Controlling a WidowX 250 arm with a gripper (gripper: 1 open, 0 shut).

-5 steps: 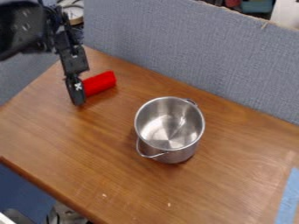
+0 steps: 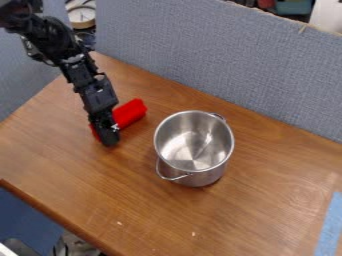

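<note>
A red elongated block (image 2: 130, 112) lies on the wooden table left of a steel pot (image 2: 194, 147). The black gripper (image 2: 104, 133) reaches down from the upper left onto the block's near end, covering part of it; whether anything is between its fingers is hard to see.
The pot has a thin wire handle. Grey padded walls (image 2: 221, 60) border the back and left. The table (image 2: 147, 210) is bare at the front and right, with a blue strip at the right edge.
The gripper has moved toward the front and a little right, and the red block has shifted the same way, toward the pot.
</note>
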